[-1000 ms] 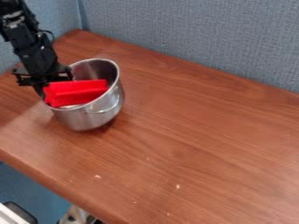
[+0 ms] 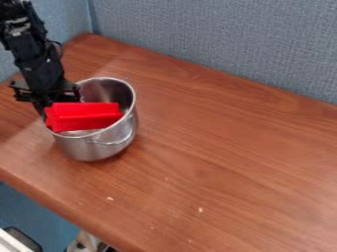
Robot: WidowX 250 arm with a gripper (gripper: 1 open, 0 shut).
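A steel pot (image 2: 105, 143) stands near the left edge of the wooden table, with a red object (image 2: 82, 115) lying across its top, inside the rim. My black gripper (image 2: 47, 104) is at the pot's left rim, just behind the red object; its fingertips are mostly hidden, so I cannot tell what is between them.
The table (image 2: 231, 167) is clear to the right of the pot. Grey padded walls (image 2: 211, 39) stand behind and at the left. The front left table edge drops to a blue floor.
The pot and red object have shifted a little downward in the view over the last second, toward the front edge. My gripper has moved down slightly with them.
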